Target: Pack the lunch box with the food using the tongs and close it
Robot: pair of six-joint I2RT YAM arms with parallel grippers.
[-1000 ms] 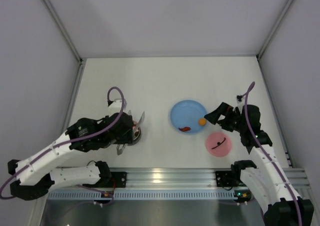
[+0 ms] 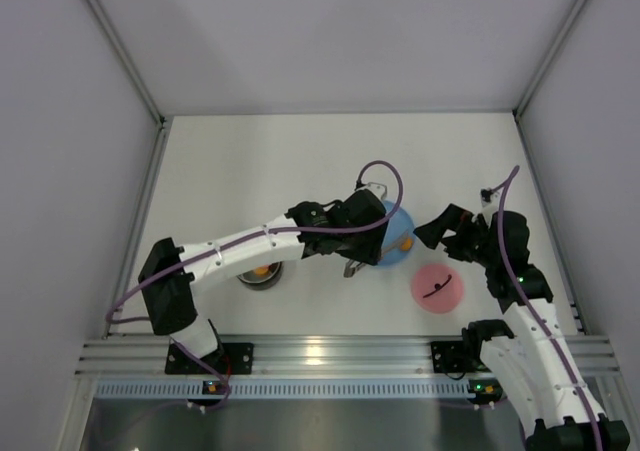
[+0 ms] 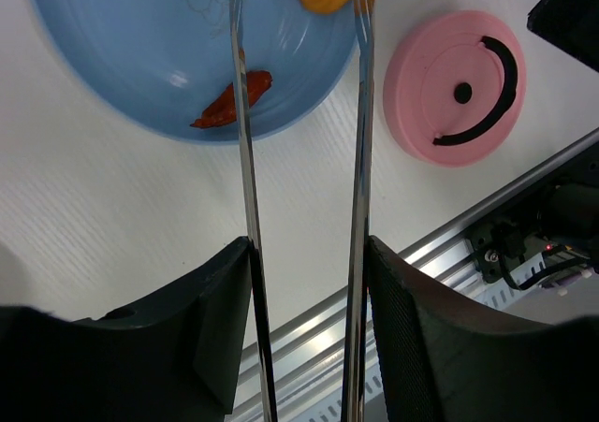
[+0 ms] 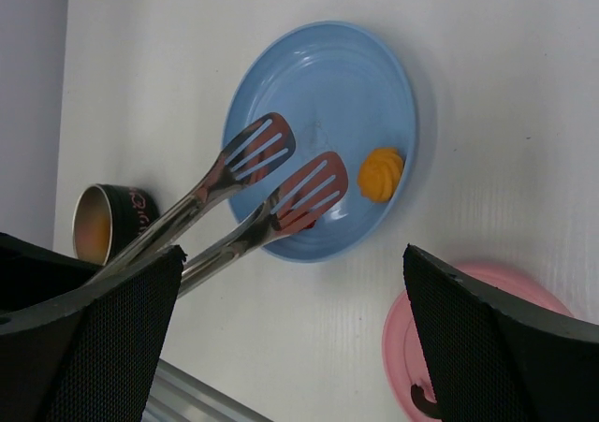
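Observation:
My left gripper holds two metal tong blades, open and apart, over the blue plate [image 3: 112, 57]. In the right wrist view the slotted blade tips cover part of the plate's lower left. An orange food piece [image 4: 379, 174] sits on the plate's right side, and a red piece [image 3: 222, 104] lies on it beneath the blades. My right gripper [image 2: 430, 229] hangs at the plate's right, its wide black fingers apart in its wrist view.
A pink round lid [image 2: 437, 301] with a black strap lies in front of the plate. A dark container [image 4: 117, 221] with food inside stands to the left. The back of the white table is clear.
My left arm has swung right from the dark container to over the blue plate. The right arm has barely moved.

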